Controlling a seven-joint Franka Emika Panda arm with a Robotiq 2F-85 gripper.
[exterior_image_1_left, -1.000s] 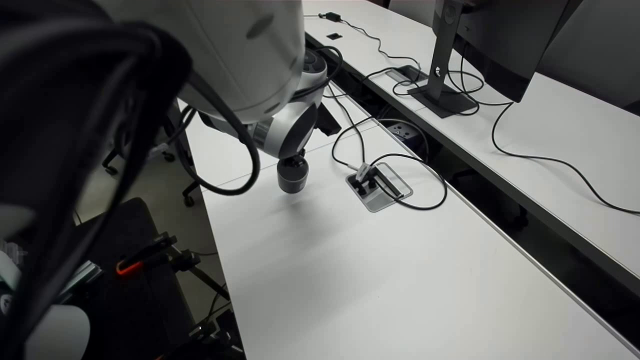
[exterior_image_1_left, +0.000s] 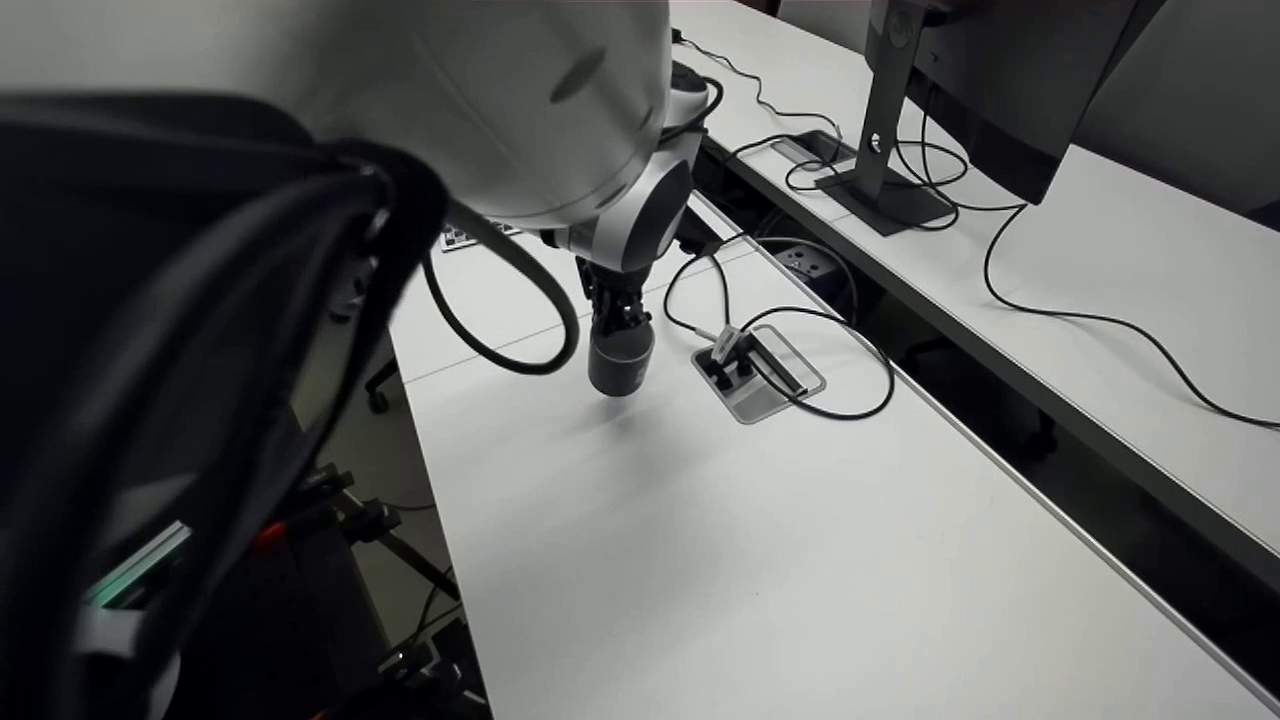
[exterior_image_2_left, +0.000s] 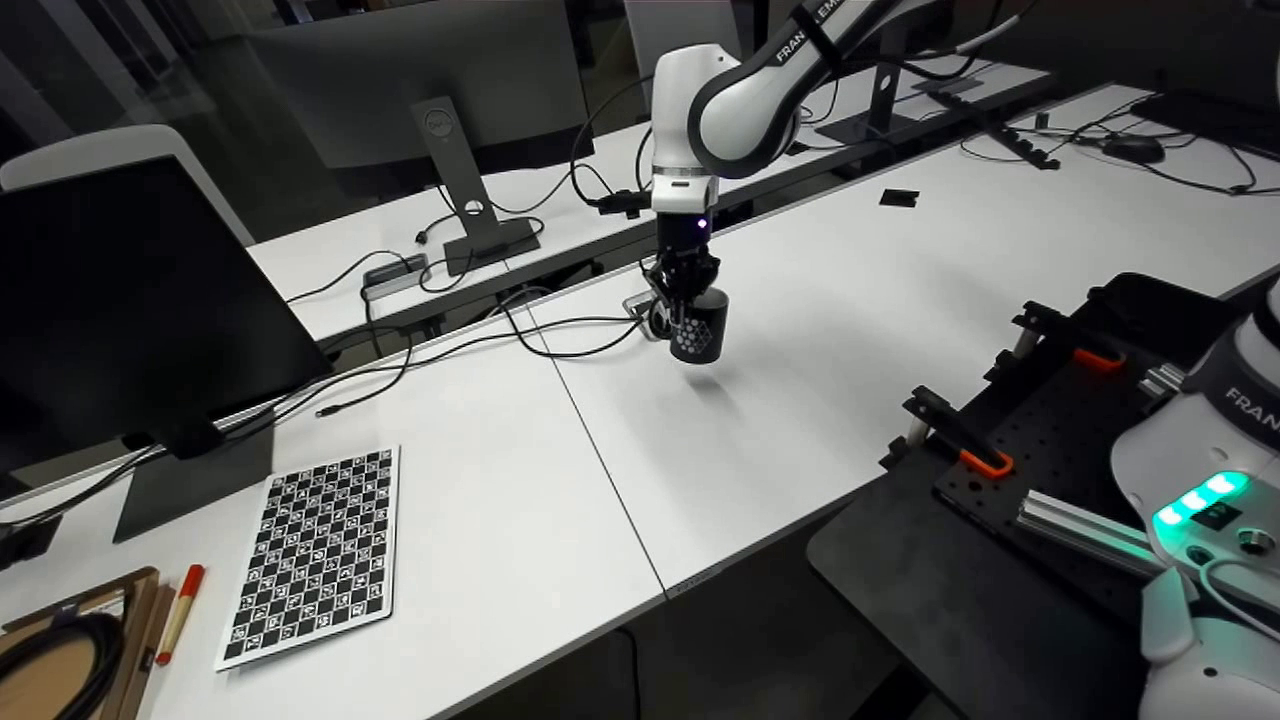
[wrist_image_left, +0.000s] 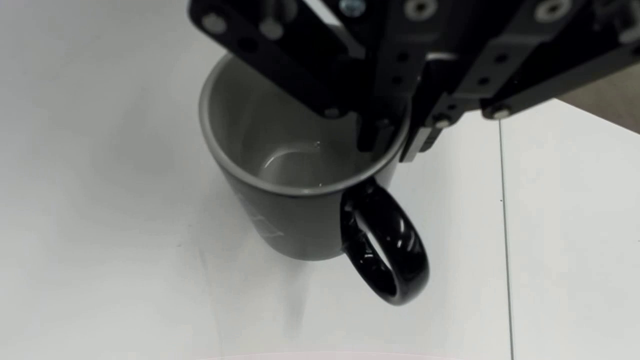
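A dark mug (exterior_image_2_left: 705, 334) with a pale hexagon pattern hangs upright or slightly tilted above the white table, its shadow lying below it. In the wrist view my gripper is shut on the mug's rim, one finger inside the wall and the other outside. The pale inside of the mug (wrist_image_left: 294, 144) looks empty, and its glossy black handle (wrist_image_left: 414, 258) points toward the lower right of that view. From exterior view 1 the mug (exterior_image_1_left: 620, 358) shows just beneath the gripper (exterior_image_1_left: 618, 322), whose fingertips are mostly hidden there.
Close to the mug, a socket box (exterior_image_1_left: 758, 374) with looped black cables is set into the table. A checkered board (exterior_image_2_left: 314, 554) and a red-capped marker (exterior_image_2_left: 180, 612) lie at the left of exterior view 2. Much of the table (exterior_image_1_left: 768, 576) before the mug is bare.
In exterior view 1 the arm and the held mug have shifted right, closer to the socket box. More of the gripper shows above the mug now.
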